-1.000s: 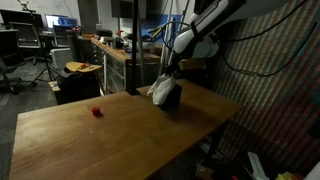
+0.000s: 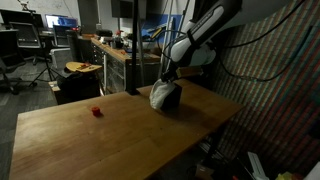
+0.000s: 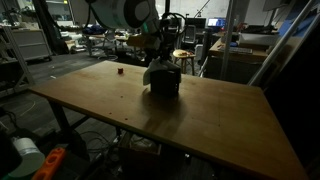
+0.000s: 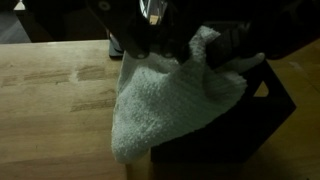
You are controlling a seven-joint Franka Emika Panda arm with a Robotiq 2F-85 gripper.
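Note:
A pale cloth (image 2: 159,94) drapes over one side of a black box (image 2: 175,98) standing on the wooden table. My gripper is shut on the cloth's bunched upper part, just above the box. In the wrist view, the white cloth (image 4: 165,100) hangs loosely and covers part of the dark box (image 4: 225,135), which has a triangular cutout near its corner. From the other side, the cloth (image 3: 151,73) shows against the box (image 3: 168,84). The fingertips are dark and partly hidden by the folds; how much of the cloth lies inside the box cannot be seen.
A small red object (image 2: 96,111) sits alone toward the table's far left side. Much of the wooden tabletop (image 2: 90,145) is bare. A dark upright post (image 2: 134,55) rises at the table's back edge.
My gripper has come down toward the box, and the cloth, more stretched upward a second ago, now sits lower and more slumped. The box and red object look unmoved.

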